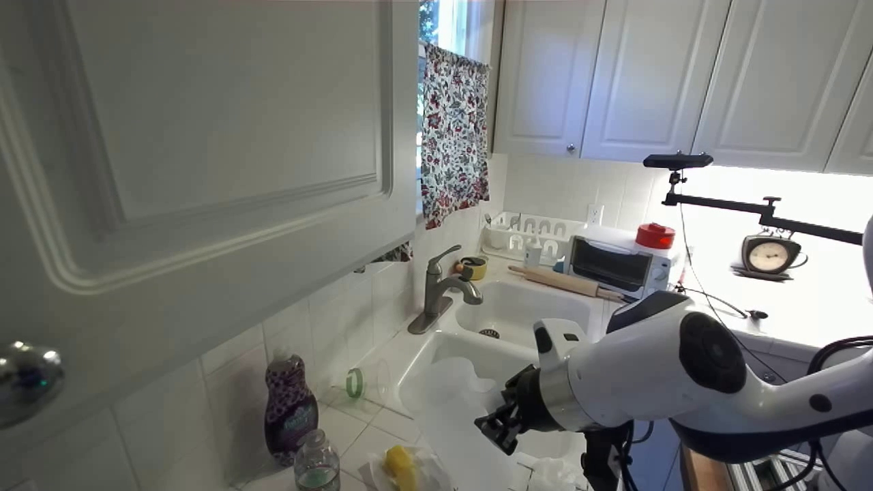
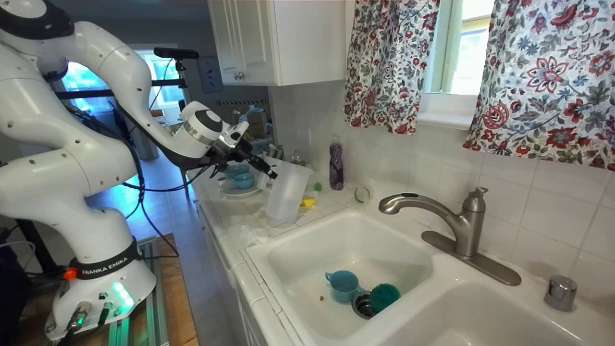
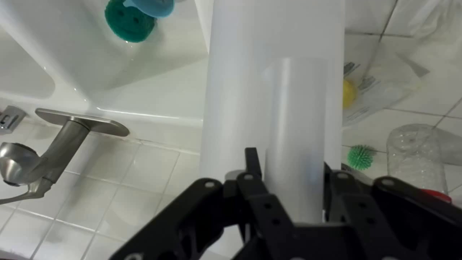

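Observation:
A frosted, translucent white pitcher (image 2: pixel 289 187) is in the grasp of my gripper, over the counter at the sink's edge. In the wrist view its handle (image 3: pixel 299 130) runs between the two black fingers, while the broad body of the pitcher (image 3: pixel 240 95) fills the space beyond. Tilted slightly, the pitcher (image 1: pixel 462 417) is held in the gripper's fingers in exterior view 1. Whether its base touches the counter I cannot tell. The inside is not clearly visible.
A teal cup (image 2: pixel 343 285) and a green scrubber (image 2: pixel 384 297) lie in the near sink basin (image 2: pixel 300 265). Behind it rises the faucet (image 2: pixel 461 225). A purple soap bottle (image 1: pixel 290 409), a clear bottle (image 1: pixel 317 465) and a yellow item (image 1: pixel 401 466) crowd the counter.

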